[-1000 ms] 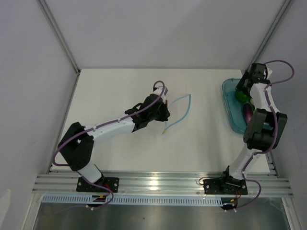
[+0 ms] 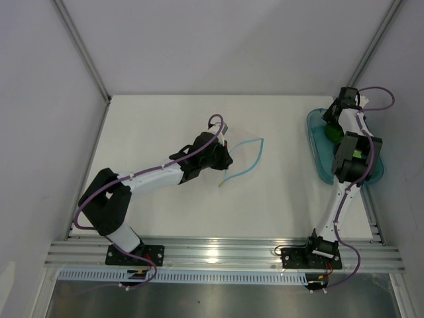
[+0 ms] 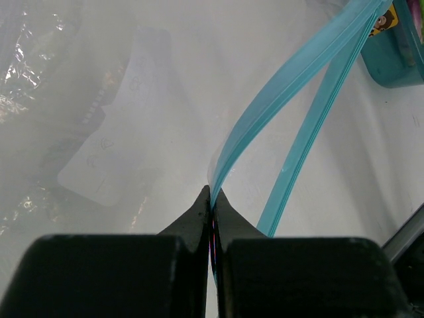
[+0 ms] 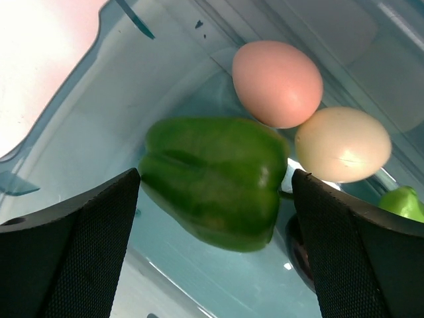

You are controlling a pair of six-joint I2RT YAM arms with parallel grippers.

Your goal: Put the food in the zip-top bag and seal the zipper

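Observation:
The clear zip top bag has a blue zipper strip [image 2: 246, 171] that curves in a loop on the table, its mouth parted. My left gripper is shut on the edge of the bag at one end of the blue strip [image 3: 301, 136]. In the right wrist view a green bell pepper [image 4: 215, 175] lies in the blue bin, between the spread fingers of my right gripper. That gripper is open, one finger [image 4: 79, 245] to each side of the pepper. Whether either finger touches it I cannot tell.
Beside the pepper in the bin [image 2: 320, 156] sit a pinkish egg [image 4: 277, 83] and a paler egg [image 4: 343, 144]. A dark eggplant [image 4: 299, 252] and a light green vegetable [image 4: 403, 203] show partly. The table's left half and front middle are clear.
The left gripper has kept its hold on the bag, with only slight shifting.

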